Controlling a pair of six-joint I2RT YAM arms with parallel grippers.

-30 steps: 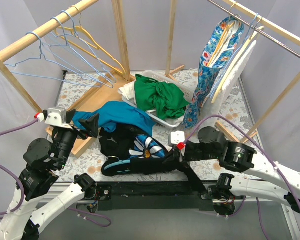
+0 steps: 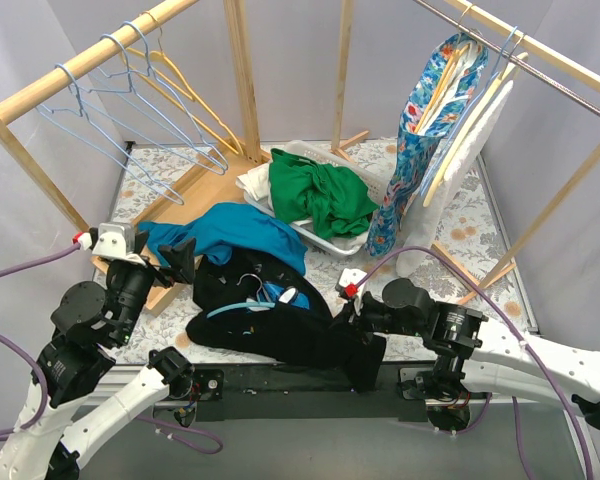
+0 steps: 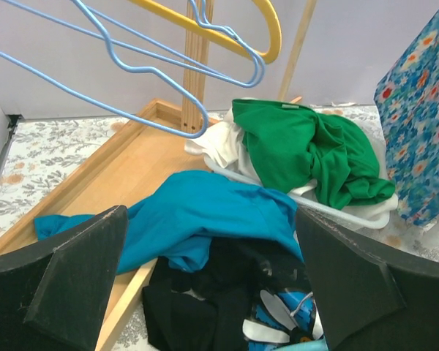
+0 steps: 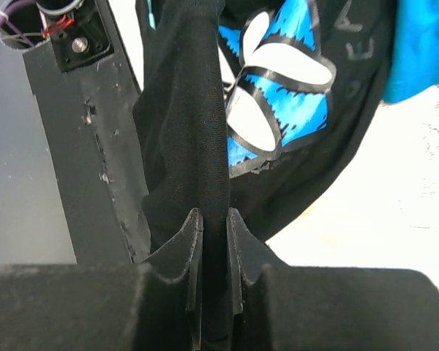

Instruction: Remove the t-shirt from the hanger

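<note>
A black t-shirt with a blue-and-white print (image 2: pixel 230 330) lies crumpled at the front middle, a light blue hanger (image 2: pixel 242 307) showing on it. My right gripper (image 2: pixel 348 318) is shut on a fold of the black t-shirt; in the right wrist view the fold (image 4: pixel 183 146) runs between the fingertips. My left gripper (image 2: pixel 175 250) stands open above the left side near the wooden tray, nothing between its fingers; the t-shirt shows below it in the left wrist view (image 3: pixel 197 307).
Blue and yellow hangers (image 2: pixel 130 100) hang on the left rail. A teal cloth (image 2: pixel 220 230) drapes over the tray. A basket (image 2: pixel 360 180) holds green and white clothes. Patterned and white garments (image 2: pixel 400 200) hang at the right.
My right gripper has moved a little left with the t-shirt, whose print is now more covered; more of the light blue hanger shows. The left arm has shifted slightly.
</note>
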